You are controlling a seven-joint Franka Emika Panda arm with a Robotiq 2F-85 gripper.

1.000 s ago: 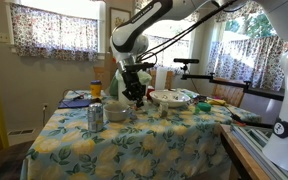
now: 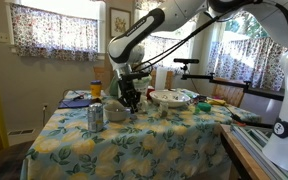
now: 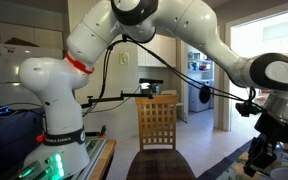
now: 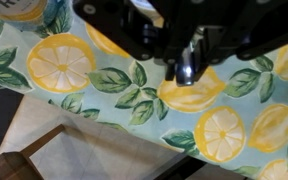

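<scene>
My gripper [image 2: 135,106] is low over the lemon-patterned tablecloth, just right of a white bowl [image 2: 115,113]. In the wrist view a small shiny metallic object [image 4: 187,70] shows between the dark fingers, and my gripper is shut on it. Most of that object is hidden by the fingers, so what it is cannot be told. From the other side, the second exterior view has the gripper [image 3: 258,157] pointing down at the table's near edge.
A silver can [image 2: 95,119] stands left of the bowl. To the right lies a large white plate [image 2: 171,97], with small items around it. The front of the tablecloth [image 2: 134,155] is clear.
The arm has shifted left, bringing my gripper slightly closer to the white bowl. The can, bowl and plate stay where they were.
</scene>
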